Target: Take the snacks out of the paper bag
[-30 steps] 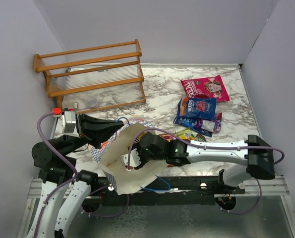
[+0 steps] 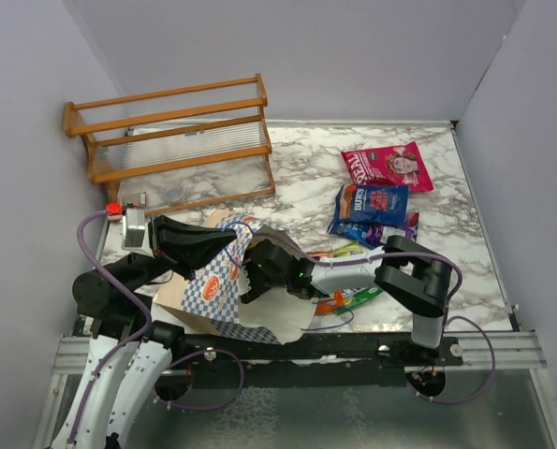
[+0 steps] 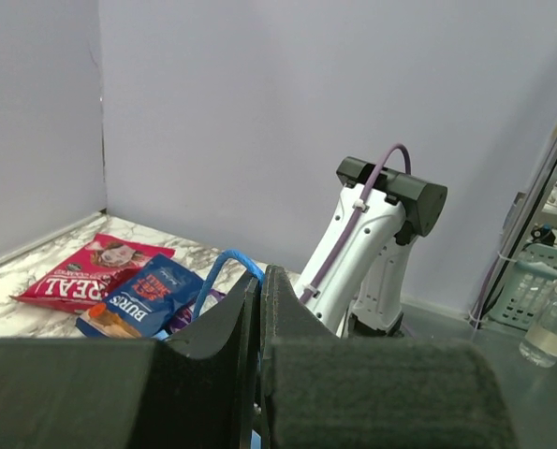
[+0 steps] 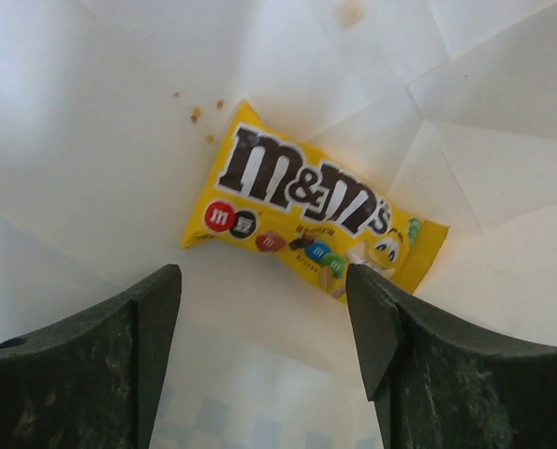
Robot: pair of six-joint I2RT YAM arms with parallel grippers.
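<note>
The white paper bag (image 2: 208, 297), blue-checked outside, lies tilted with its mouth toward the right arm. My left gripper is shut on its blue handle (image 3: 224, 258) at the upper rim. Inside the bag, a yellow M&M's packet (image 4: 301, 201) rests on the white paper. My right gripper reaches in with open fingers, the packet just ahead of them and apparently not gripped. In the top view the right gripper's tips are hidden by the bag.
A red snack bag (image 2: 388, 168) and a blue BURTS bag (image 2: 372, 202) lie on the marble table at the right, more packs beneath the right arm. A wooden rack (image 2: 180, 154) stands back left. Free marble (image 2: 306, 178) shows between them.
My right gripper has moved left, deeper into the bag. The bag has tipped with it. The left gripper shifted slightly, still on the handle.
</note>
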